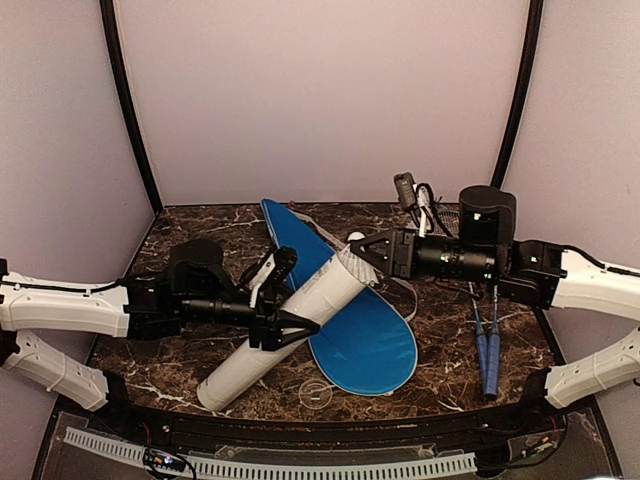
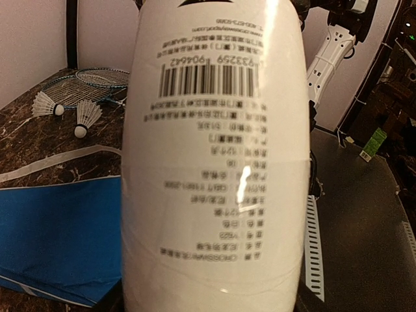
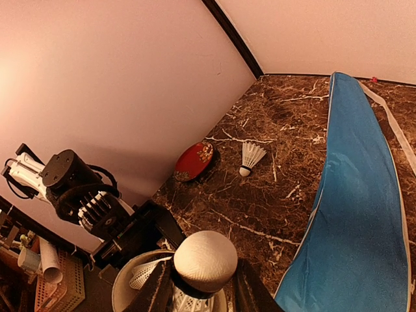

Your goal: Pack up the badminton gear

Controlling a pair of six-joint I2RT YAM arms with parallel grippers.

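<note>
My left gripper is shut on the white shuttlecock tube, which slants up to the right across the blue racket bag; its printed label fills the left wrist view. My right gripper is shut on a shuttlecock at the tube's upper mouth, its feathered part in or over the opening. Two rackets with blue handles lie on the right. More shuttlecocks lie loose on the table. A clear round lid lies near the front edge.
The marble table is walled at back and sides. The right wrist view shows a red dish-like object by the wall. The back left of the table is fairly clear.
</note>
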